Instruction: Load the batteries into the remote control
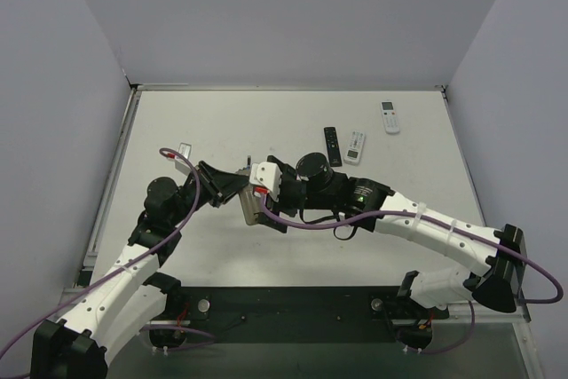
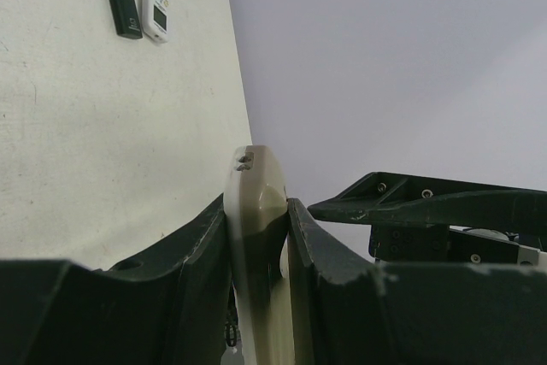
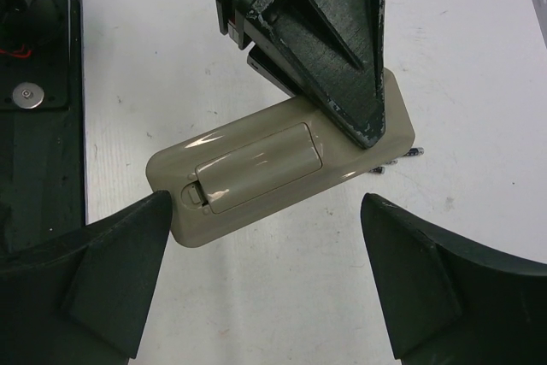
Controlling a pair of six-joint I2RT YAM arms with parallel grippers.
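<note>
A beige remote (image 3: 256, 167), back up with its battery cover on, is held in my left gripper, which is shut on it near one end. My right gripper is part open, the left finger overlapping only the corner of the remote's free end in the right wrist view. In the top view it covers part of the remote. A few batteries (image 3: 410, 152) lie on the table behind the remote, partly hidden.
A black remote (image 1: 332, 145), a white remote (image 1: 355, 147) and another white remote (image 1: 390, 117) lie at the back right of the white table (image 1: 266, 108). Dark front edge below the arms; bare table around the back middle.
</note>
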